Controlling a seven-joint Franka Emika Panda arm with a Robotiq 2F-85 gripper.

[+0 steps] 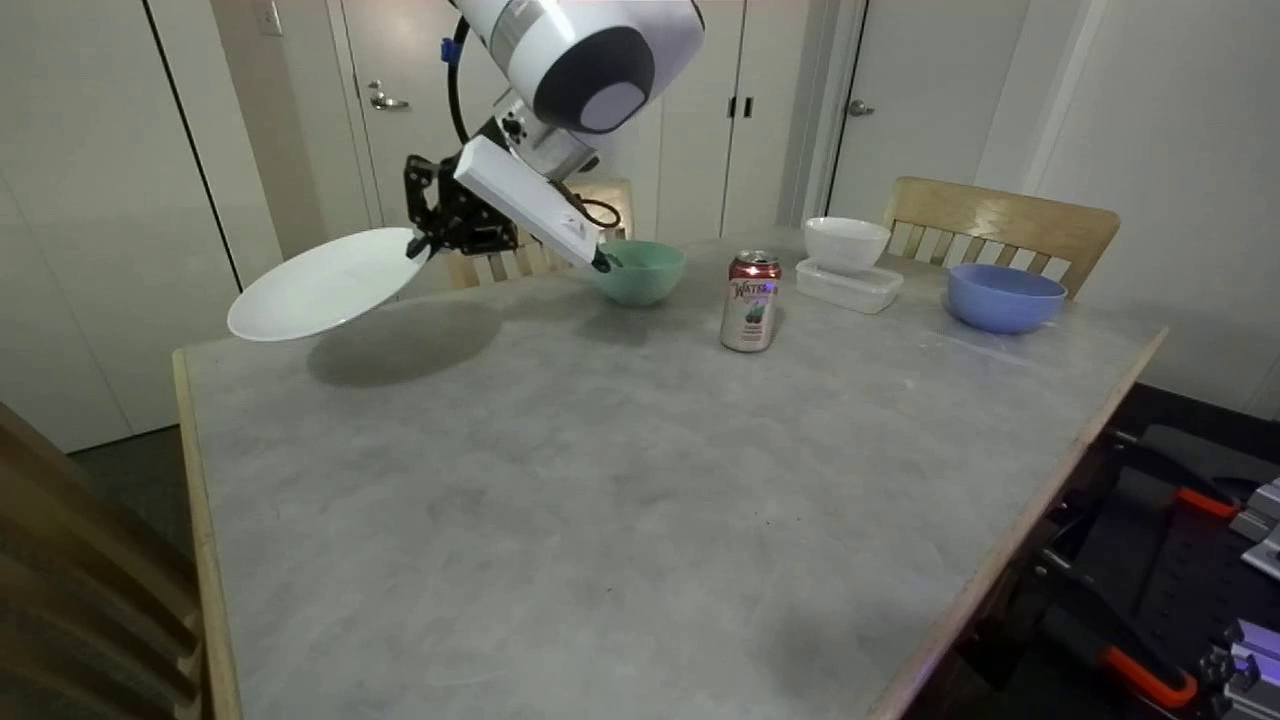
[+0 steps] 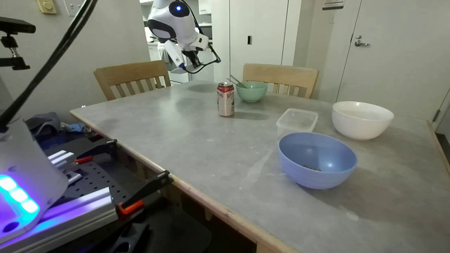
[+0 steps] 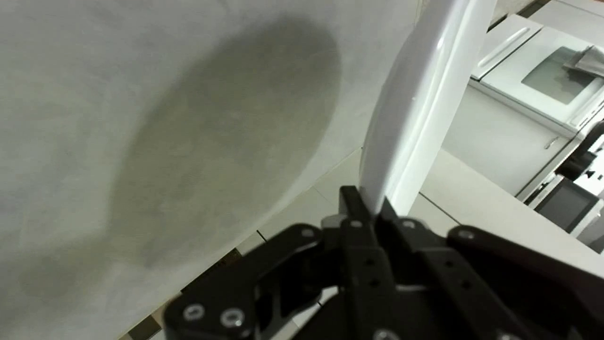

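A white plate (image 1: 326,286) hangs tilted in the air over the far left end of the table, its shadow on the surface beneath. My gripper (image 1: 420,244) is shut on the plate's rim at its right side. From the wrist, the plate (image 3: 416,107) shows nearly edge-on, its rim pinched between the black fingertips of the gripper. In exterior view 2 the arm stands at the far end of the table, and the plate is mostly hidden behind the gripper there.
A soda can (image 1: 750,302) stands near a green bowl (image 2: 251,91) with a utensil in it. Farther right are a clear container (image 2: 297,121), a white bowl (image 2: 361,120) and a blue bowl (image 2: 317,160). Chairs line the table; its front middle (image 1: 600,516) is bare.
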